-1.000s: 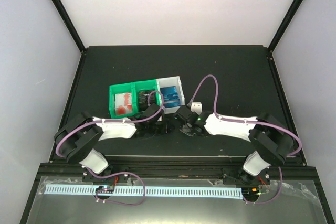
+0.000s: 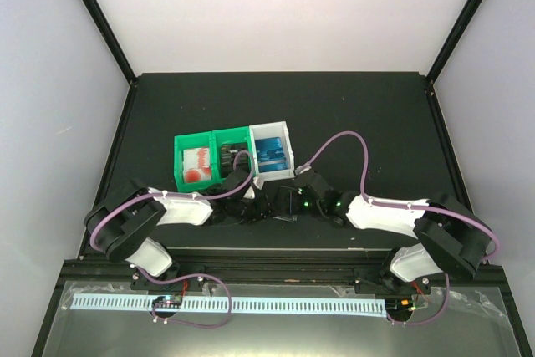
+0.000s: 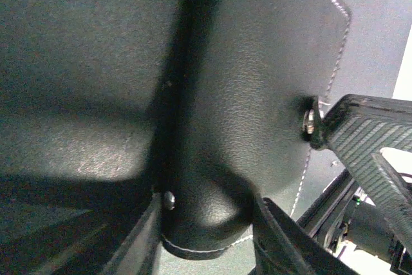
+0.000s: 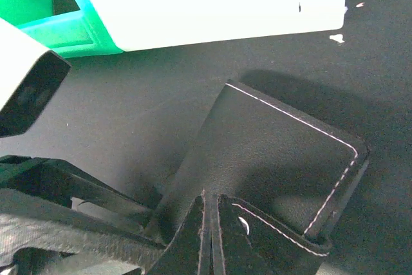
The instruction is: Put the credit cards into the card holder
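The black leather card holder [image 4: 270,159] with white stitching lies on the dark table in front of the bins, between both grippers. My left gripper is low over it, fingertips blurred at either side of its folded end; whether it grips is unclear. My right gripper is shut, its tips at the holder's near part, nothing visible between them. Blue cards [image 2: 270,154] lie in the white bin [image 2: 282,131]; red-and-white cards [image 2: 196,165] are in the green bin [image 2: 180,152].
A green middle compartment [image 2: 227,134] holds dark items. The bins stand just behind the grippers. The back and right of the table [image 2: 359,106] are clear.
The right arm has shifted to the right and slightly toward the front over the last second. The left arm has barely moved.
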